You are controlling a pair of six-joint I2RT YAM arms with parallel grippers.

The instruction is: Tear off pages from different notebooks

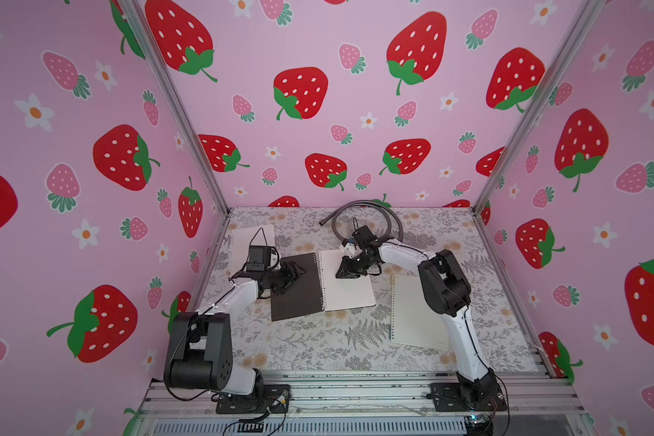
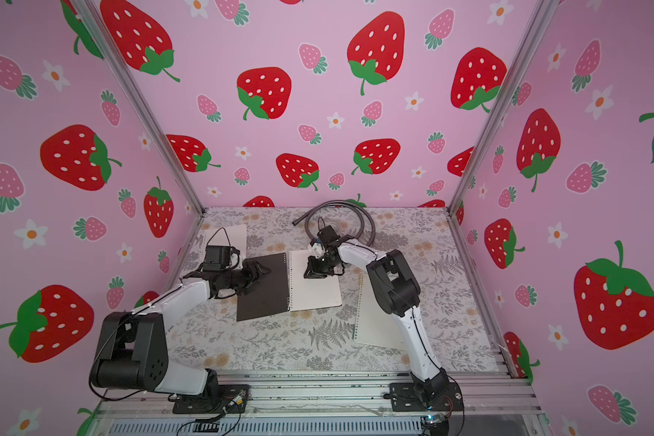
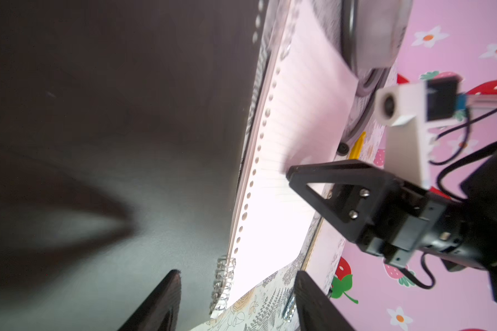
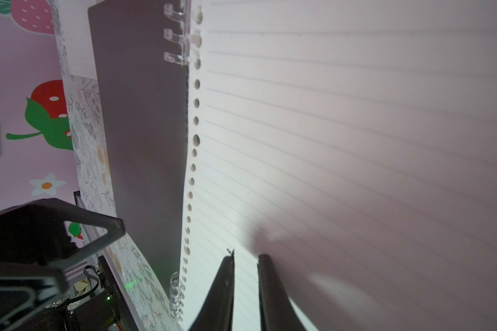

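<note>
An open spiral notebook shows a dark cover [image 1: 293, 303] on the left and a lined white page [image 1: 345, 290] on the right, punched holes along the binding. Above the dark cover hangs my left gripper, its two fingertips apart at the bottom of the left wrist view with the wire binding between and beyond them. My right gripper is low on the lined page near its upper middle, fingertips close together; whether paper is between them is hard to tell.
A second spiral notebook [image 1: 418, 330] lies at the front right. A white sheet [image 1: 243, 239] lies at the back left, and a coiled grey hose [image 1: 398, 225] at the back centre. The front middle of the table is clear.
</note>
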